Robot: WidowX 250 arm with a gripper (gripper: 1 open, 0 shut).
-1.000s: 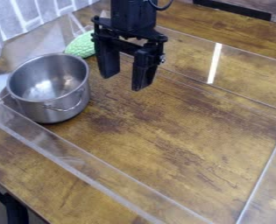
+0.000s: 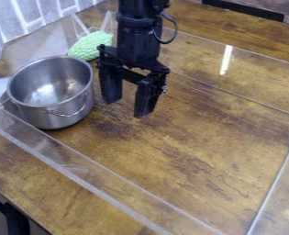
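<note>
The black gripper (image 2: 127,94) hangs over the wooden table to the right of a steel pot (image 2: 51,90), its two dark fingers apart and pointing down, with nothing visible between them. A green, textured oblong object (image 2: 90,46) lies behind the pot, to the left of the arm.
Clear walls or panels edge the wooden table (image 2: 202,161) at the front left and right. The right and front of the table are bare. A pale crumpled cloth or plastic sheet (image 2: 24,37) is at the back left.
The gripper has moved down in the view, toward the table or camera, over the last second. The pot stands where it was.
</note>
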